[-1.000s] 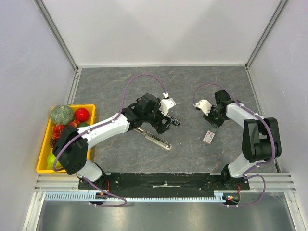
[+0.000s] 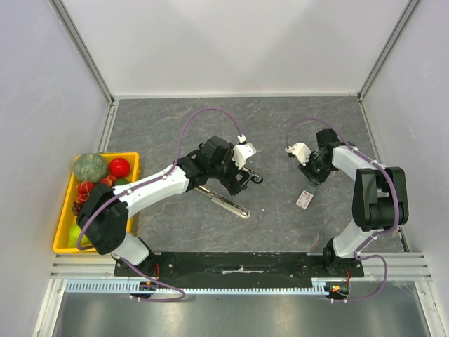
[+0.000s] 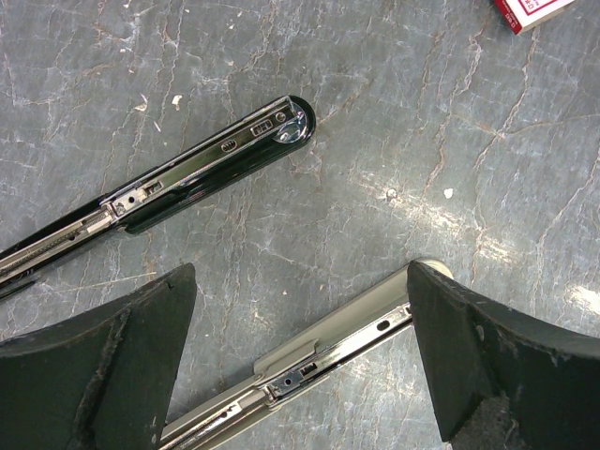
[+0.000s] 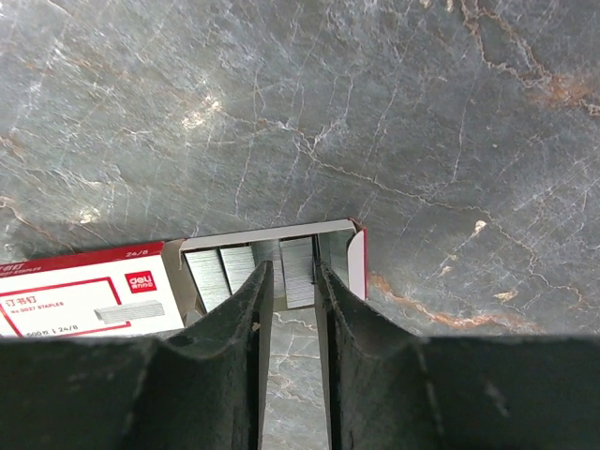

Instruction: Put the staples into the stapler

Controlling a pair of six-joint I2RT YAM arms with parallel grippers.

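In the right wrist view, an open staple box [image 4: 84,300] has its inner tray [image 4: 211,272] showing blocks of staples, and my right gripper has its fingertips part open at a staple block near the tray's end; whether they grip it I cannot tell. In the left wrist view, my left gripper stands open above two staplers, a black one [image 3: 211,164] and a cream one [image 3: 347,328], both with their channels showing. In the top view the staple box [image 2: 304,200] lies below the right gripper.
A yellow crate [image 2: 64,232] of fruit stands at the far left. The grey table [image 2: 273,123] is clear at the back and between the cream stapler and the staple box. White walls border the table at the back and sides.
My right arm has shifted slightly to the right over the staple box. The left arm and the staplers have not moved.
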